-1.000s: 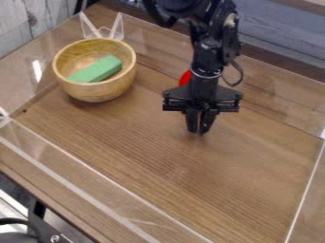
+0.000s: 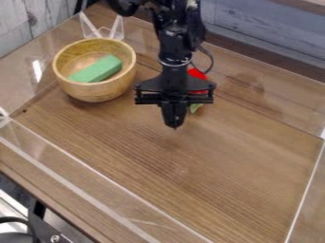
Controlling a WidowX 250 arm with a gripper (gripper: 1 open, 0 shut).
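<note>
My black gripper (image 2: 176, 106) hangs over the middle of the wooden table (image 2: 191, 180), low, its fingers pointing down; it is shut, with nothing visible between the fingers. Behind it to the right a red object (image 2: 199, 74) and a small green object (image 2: 195, 104) show partly, the rest hidden by the arm.
A yellow bowl (image 2: 76, 51) with a green block (image 2: 97, 69) in it stands at the back left. The front and right of the table are clear. A wall runs along the back right, and dark cables lie at the bottom left corner.
My gripper has moved left, toward the bowl's side. The green object behind it has come partly into view, and more of the red one shows.
</note>
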